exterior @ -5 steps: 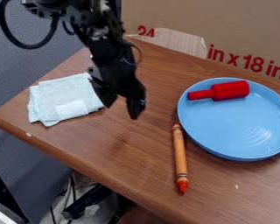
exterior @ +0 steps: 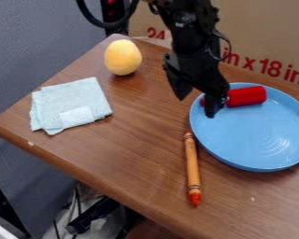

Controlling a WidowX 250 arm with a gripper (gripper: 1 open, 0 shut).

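Observation:
My black gripper (exterior: 196, 91) hangs over the left rim of a blue plate (exterior: 249, 140), its fingers apart beside a red object (exterior: 247, 95) on the plate, which it partly hides. A long orange crayon (exterior: 192, 173) with a red tip lies on the wooden table left of the plate. A yellow oval object (exterior: 122, 58) sits at the back left, and a folded pale blue cloth (exterior: 68, 106) lies at the left of the table.
A cardboard box (exterior: 275, 47) stands behind the table (exterior: 127, 159). The tabletop between the cloth and the crayon is clear. The table's left edge drops to a dark floor.
The gripper has moved right from beside the cloth to over the plate by the red object. The other things are unchanged.

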